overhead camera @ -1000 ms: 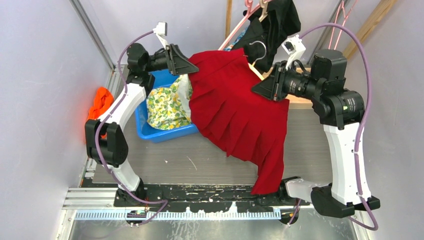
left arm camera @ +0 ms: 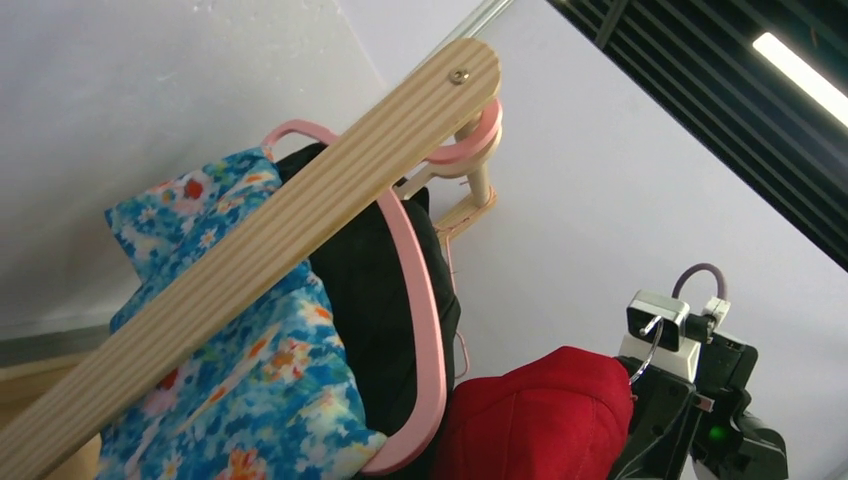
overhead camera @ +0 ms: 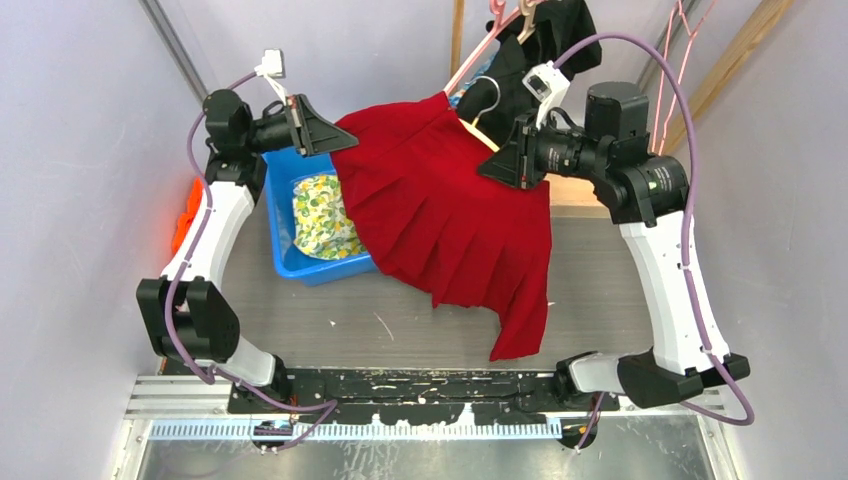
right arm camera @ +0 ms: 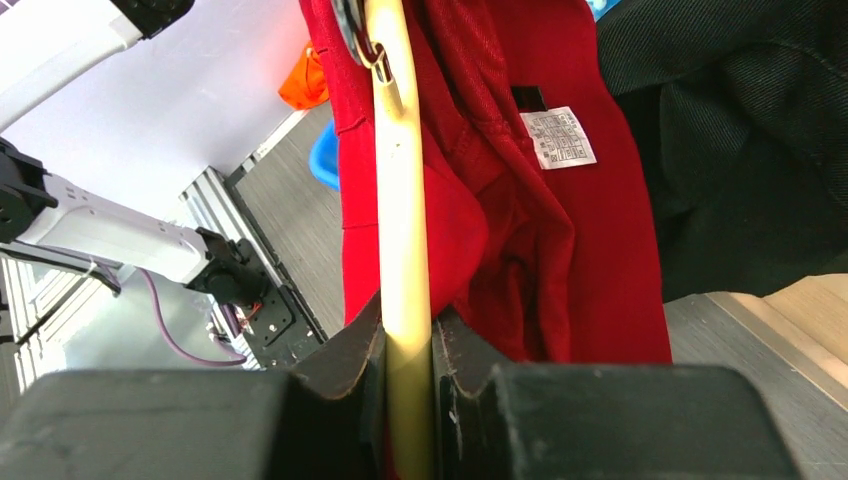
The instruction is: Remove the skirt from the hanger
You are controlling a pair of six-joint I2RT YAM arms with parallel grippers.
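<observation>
A red pleated skirt [overhead camera: 440, 210] hangs stretched between my two grippers. My left gripper [overhead camera: 345, 140] is at its upper left corner; whether its fingers close on the cloth is hidden. My right gripper [overhead camera: 492, 170] is at the upper right, its fingers around the pale wooden hanger [right arm camera: 402, 230], which runs up the middle of the right wrist view with red cloth behind it and a white care label [right arm camera: 558, 137]. The hanger's metal hook [overhead camera: 490, 85] shows above the skirt's waistband in the top view.
Behind hang black garments [overhead camera: 540, 40], blue floral cloth [left arm camera: 230, 330] and pink hangers [left arm camera: 420, 330] beside a wooden bar [left arm camera: 380, 140]. A blue bin [overhead camera: 300, 270] with patterned cloth sits below left. An orange cloth [overhead camera: 185, 220] lies by the left wall.
The skirt's lower end has risen.
</observation>
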